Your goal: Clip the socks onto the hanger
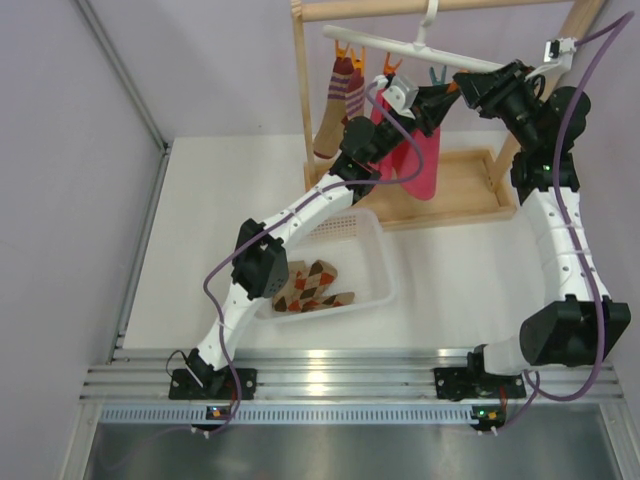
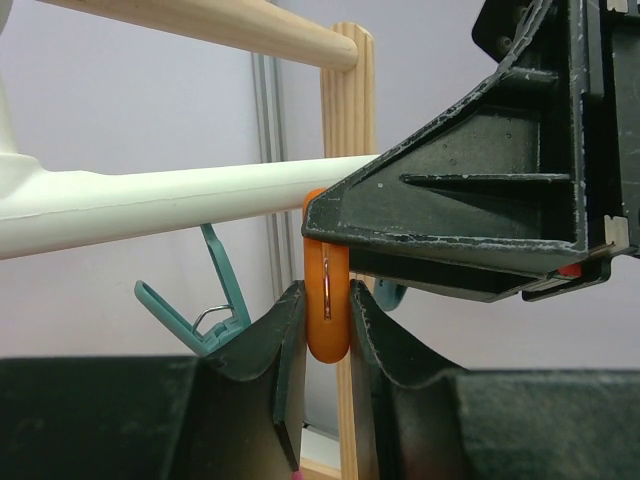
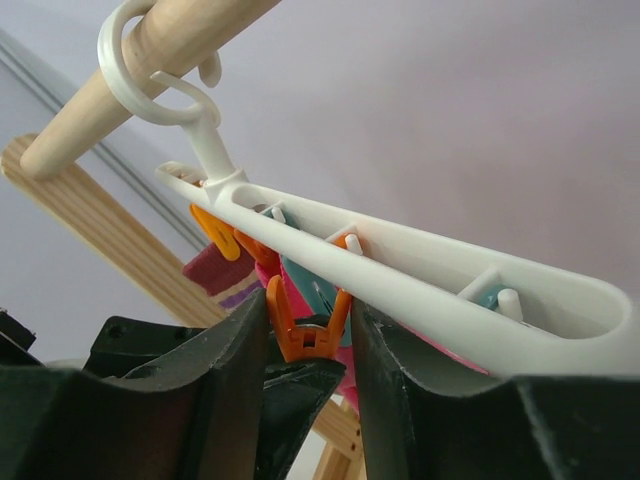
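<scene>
My left gripper is shut on an orange clip, just below the right part of the white hanger. In the right wrist view the clip's two prongs spread upward. My right gripper stands part open, one finger on each side of those prongs; contact is hard to judge. Striped socks hang from orange clips at the hanger's left. Pink socks hang near its middle, partly hidden by my left arm. Patterned brown socks lie in the white basket.
The wooden rack carries the hanger and stands behind both grippers. A teal clip hangs from the bar near the left fingers. White table surface is bare at the left, and there is free room at the front right.
</scene>
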